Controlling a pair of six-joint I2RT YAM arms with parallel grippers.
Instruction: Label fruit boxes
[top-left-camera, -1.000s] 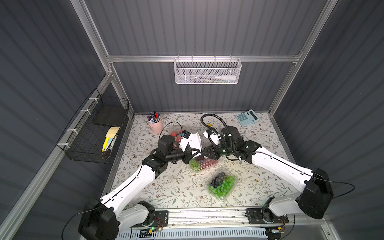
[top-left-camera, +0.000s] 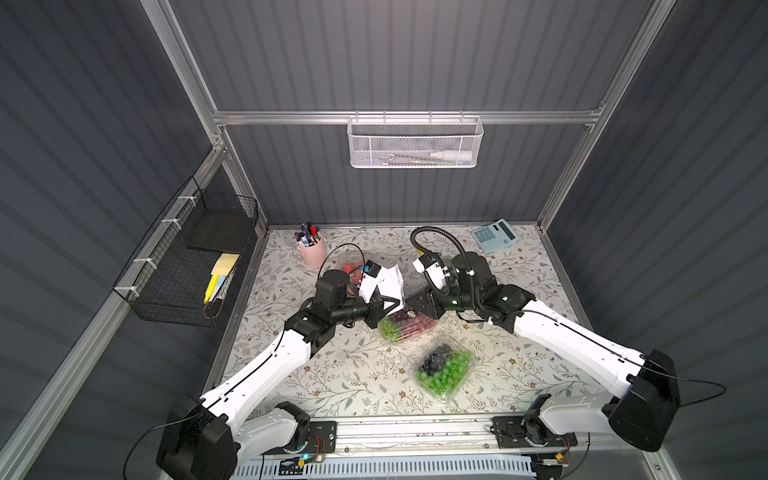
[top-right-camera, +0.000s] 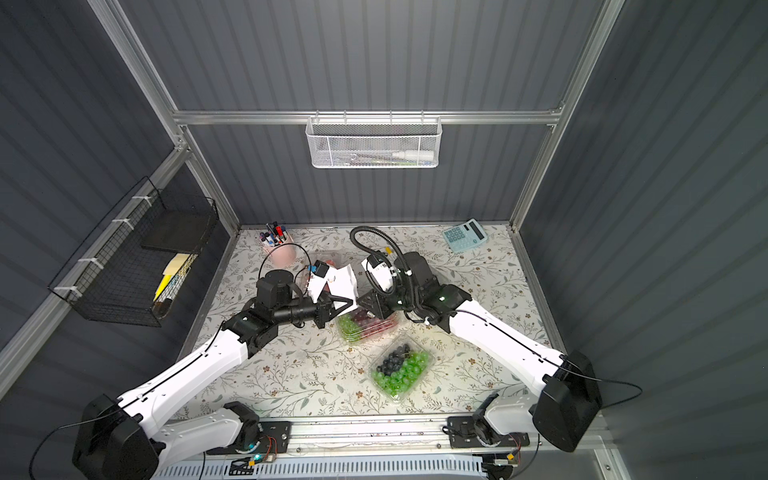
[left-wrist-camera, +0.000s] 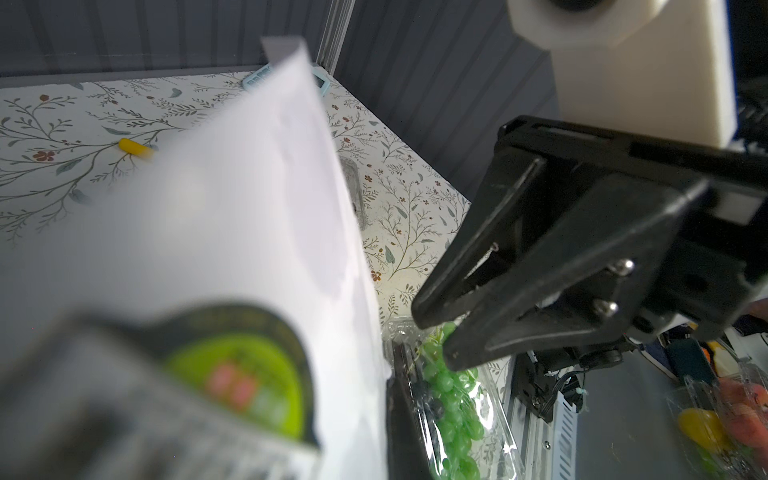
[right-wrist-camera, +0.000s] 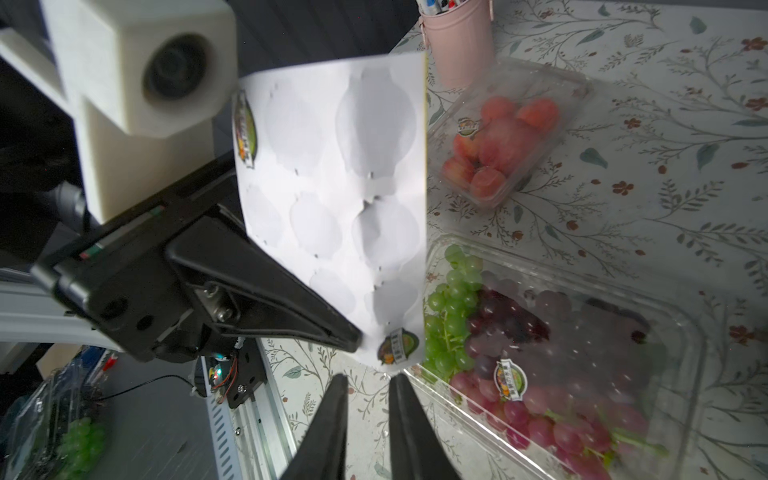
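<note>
My left gripper is shut on a white label sheet, which stands upright with mostly blank circles. One round label sits by its lower edge and another at its upper left. To the right of the sheet, my right gripper stands part open, with nothing seen between its fingers. The red and green grape box beneath carries a label; so does the peach box behind it. No label shows on the box of green and black grapes, nearer the front.
A pink pen cup stands at the back left and a calculator at the back right. A wire basket hangs on the left wall, a white one on the back wall. The table's front left is clear.
The left arm, the sheet and the boxes are where they were.
</note>
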